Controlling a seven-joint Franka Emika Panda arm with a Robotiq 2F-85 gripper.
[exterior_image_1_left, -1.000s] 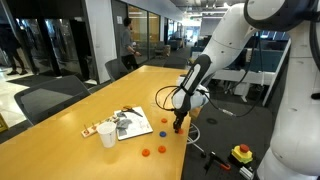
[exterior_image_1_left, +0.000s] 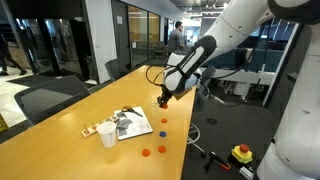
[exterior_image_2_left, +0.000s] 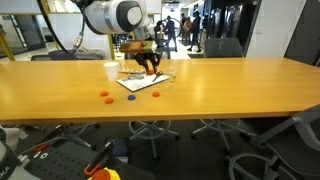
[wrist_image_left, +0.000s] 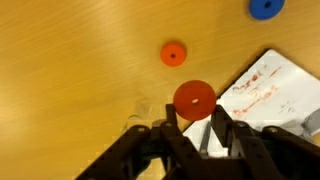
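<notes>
A round orange-red disc (wrist_image_left: 194, 98) is held at the fingertips of my gripper, which is shut on it. In exterior view 1 the gripper (exterior_image_1_left: 163, 99) is raised above the wooden table. Another orange disc (wrist_image_left: 173, 54) lies on the table beneath, near a blue disc (wrist_image_left: 267, 8) and a white sheet (wrist_image_left: 278, 90) with reddish marks. Two more red-orange discs (exterior_image_1_left: 146, 152) rest toward the table's near edge, and a blue disc (exterior_image_1_left: 163, 133) lies close to them.
A white cup (exterior_image_1_left: 108, 134) stands left of the discs. Tools lie on the white sheet (exterior_image_1_left: 134, 122), including a dark-handled one. The left part of the table (exterior_image_1_left: 50, 150) is clear. Office chairs (exterior_image_1_left: 55, 99) stand along the far side.
The gripper has risen from low over the table near the discs and moved farther back and left, carrying the orange-red disc. The cup and sheet have stayed put.
</notes>
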